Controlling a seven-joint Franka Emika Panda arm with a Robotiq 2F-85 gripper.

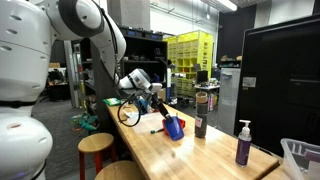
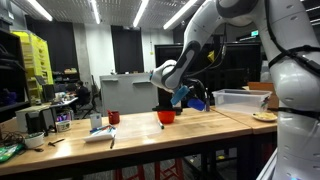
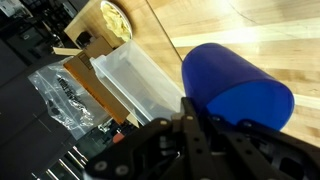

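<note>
A blue cup is tilted above the wooden table, and my gripper is shut on it. In the wrist view the blue cup fills the space beyond the dark gripper; the exact contact is hard to make out. Close to the cup, a red bowl shows partly behind it. From the other side, the red bowl sits on the table, with the tilted cup held up to its right. What the cup contains cannot be seen.
A dark canister and a purple pump bottle stand farther along the table. A clear plastic bin is at its end. In the wrist view a plate of yellowish pieces lies near the bin. Bare wood shows between the cup and the pump bottle.
</note>
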